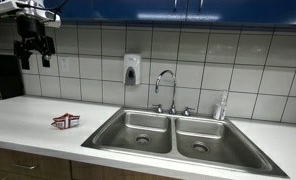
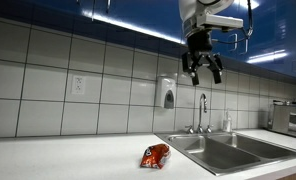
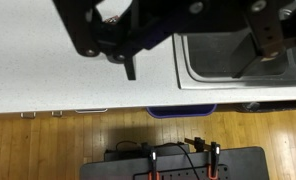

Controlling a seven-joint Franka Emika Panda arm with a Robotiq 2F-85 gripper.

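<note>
A red packet with pale markings (image 1: 66, 121) lies on the white counter left of the sink in exterior view 1. Exterior view 2 shows the same red packet (image 2: 155, 156) near the counter's front, its surface crinkled. High above the counter hangs my gripper (image 1: 35, 62), well clear of the packet. Its fingers stand apart in exterior view 2, where the open gripper (image 2: 206, 79) has only air between the tips. The dark gripper body covers much of the upper wrist view, and I cannot make out the packet clearly there.
A double steel sink (image 1: 175, 153) with a tall faucet (image 1: 166, 88) fills the counter's middle. Behind it are a wall dispenser (image 1: 132, 69) and a clear bottle (image 1: 220, 106). Blue cabinets (image 1: 228, 10) hang overhead. Bare counter (image 2: 68, 160) surrounds the packet.
</note>
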